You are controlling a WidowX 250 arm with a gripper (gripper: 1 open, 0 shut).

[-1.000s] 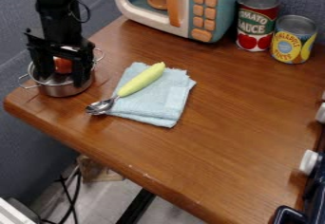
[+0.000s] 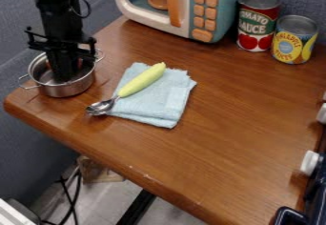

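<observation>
My black gripper [image 2: 64,59] reaches down into a steel pot [image 2: 61,85] with side handles, at the left end of the wooden table. Its fingers and body cover the pot's inside, so I cannot tell what lies between them or whether they are shut. A folded light blue cloth [image 2: 166,105] lies right of the pot, with a yellow-handled metal spoon [image 2: 102,106] on it.
A toy microwave [image 2: 163,5] stands at the back, with a tomato sauce can [image 2: 256,24] and a yellow-labelled can [image 2: 293,43] to its right. A dark appliance [image 2: 308,181] is at the right edge. The table [image 2: 223,143] is clear to the right of the cloth and at front.
The gripper has shifted slightly within the pot, and the red-orange item seen there earlier is now hidden behind it.
</observation>
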